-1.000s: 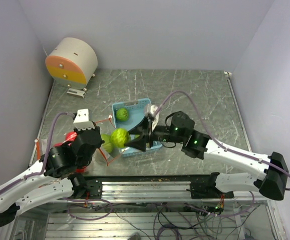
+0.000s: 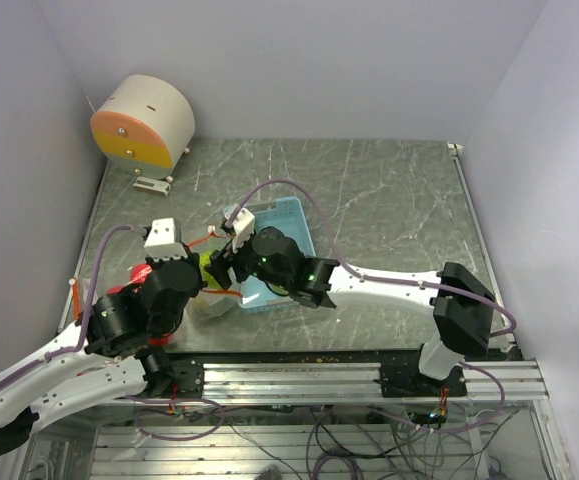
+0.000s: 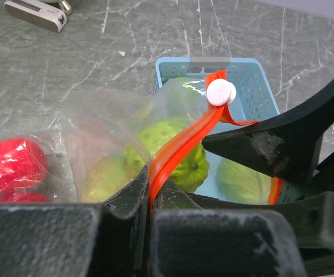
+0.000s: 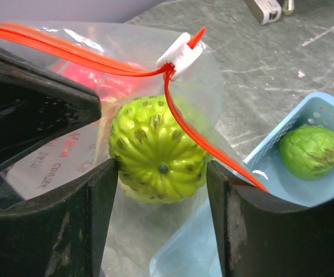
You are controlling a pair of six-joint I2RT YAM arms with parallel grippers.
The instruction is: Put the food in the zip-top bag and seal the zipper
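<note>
The clear zip bag (image 3: 89, 133), edged with an orange zipper and white slider (image 3: 220, 92), is gripped at its rim by my left gripper, shut on it. A knobbly green food (image 4: 158, 150) sits in the bag's mouth between the fingers of my right gripper, above a paler green item (image 3: 103, 179) lower in the bag. The blue basket (image 4: 293, 184) holds a green cabbage (image 4: 311, 150). Red food in a clear package (image 3: 14, 164) lies left of the bag.
A white cylindrical container with an orange and yellow end (image 2: 139, 125) stands at the back left. The grey table (image 2: 389, 190) is otherwise clear at the back and right. Walls bound both sides.
My right gripper has moved left with the green food, from over the basket into the bag's opening beside my left gripper. The left arm looks nearly unchanged.
</note>
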